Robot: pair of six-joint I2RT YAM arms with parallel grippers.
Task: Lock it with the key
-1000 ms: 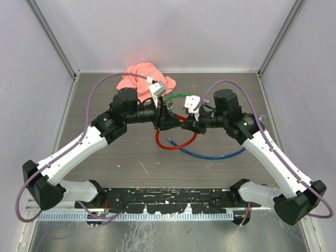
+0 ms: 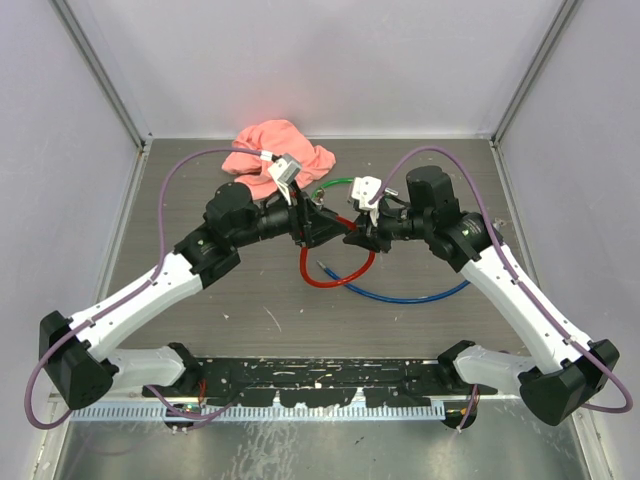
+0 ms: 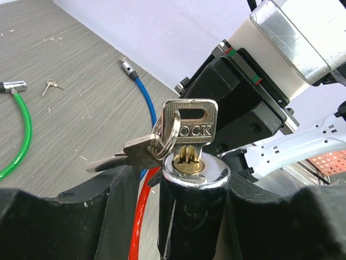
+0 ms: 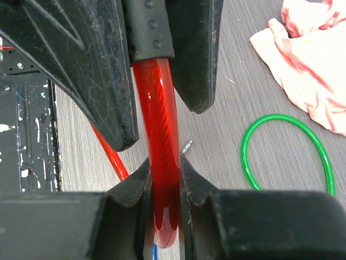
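In the left wrist view a chrome-topped black lock barrel (image 3: 195, 187) stands upright between my left gripper's fingers. A key (image 3: 199, 122) stands in its brass keyway, with a second key (image 3: 141, 149) hanging from its ring. My left gripper is partly open around the barrel; a gap shows on its left side. In the right wrist view the red cable (image 4: 157, 108) runs down from a grey sleeve (image 4: 147, 27), and my right gripper is shut on it. From the top, both grippers meet above the table, the red cable (image 2: 322, 284) looping below them.
A blue cable (image 2: 400, 299) lies to the right and a green cable (image 3: 24, 130) behind. Loose keys (image 3: 51, 84) rest on the table. A pink cloth (image 2: 275, 150) lies at the back. Bare table stretches in front of the arms.
My left arm has shifted slightly left and its wrist has tilted. The right arm is nearly still. The red loop has moved only slightly.
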